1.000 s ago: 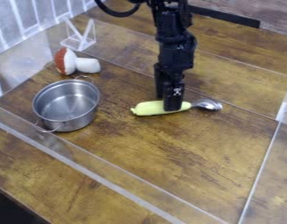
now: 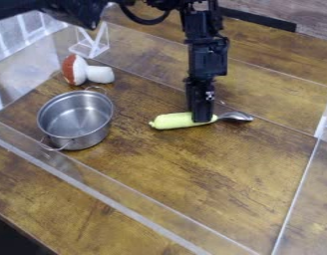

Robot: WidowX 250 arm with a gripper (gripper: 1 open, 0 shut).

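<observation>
The black gripper (image 2: 202, 110) is low over the wooden table, down on a pale yellow-green corn-like piece (image 2: 174, 121) that lies flat, with a metal spoon (image 2: 235, 117) reaching out to its right. The fingertips appear closed at the piece's right part, near the spoon's handle; exactly what is between them is hard to make out.
A steel pot (image 2: 75, 121) stands at the left. Behind it lie a red-and-white object (image 2: 75, 70) and a white piece (image 2: 100, 74). A clear rack (image 2: 89, 42) is at the back left. The front and right of the table are clear.
Compared with one second ago, the gripper is slightly further right, and the spoon's head has tilted a little. The yellow-green piece has barely moved.
</observation>
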